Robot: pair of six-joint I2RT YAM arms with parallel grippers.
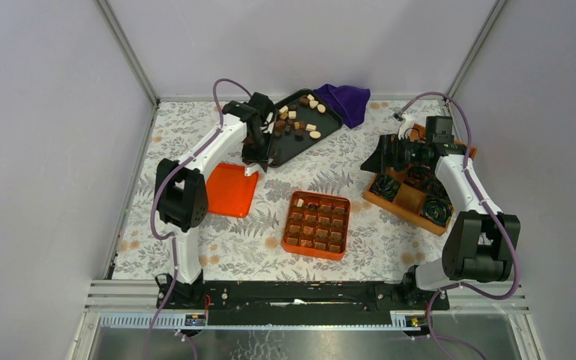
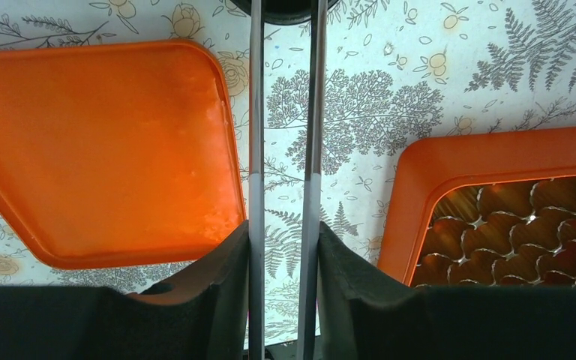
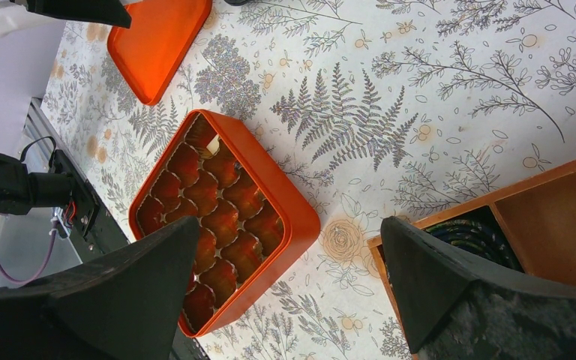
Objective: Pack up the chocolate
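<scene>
A pair of metal tongs is gripped by my left gripper, its two strips running up between the fingers. In the top view this gripper hangs by the near left corner of the black tray. Several brown and cream chocolates lie on that tray. The tongs' tips cannot be made out. An orange box with a grid of compartments holds a cream chocolate in its far left corner. My right gripper is open and empty, right of the box.
The flat orange lid lies left of the box. A purple cloth lies at the back. Beneath the right arm, a wooden organiser holds coiled cables. Patterned tabletop is clear between tray and box.
</scene>
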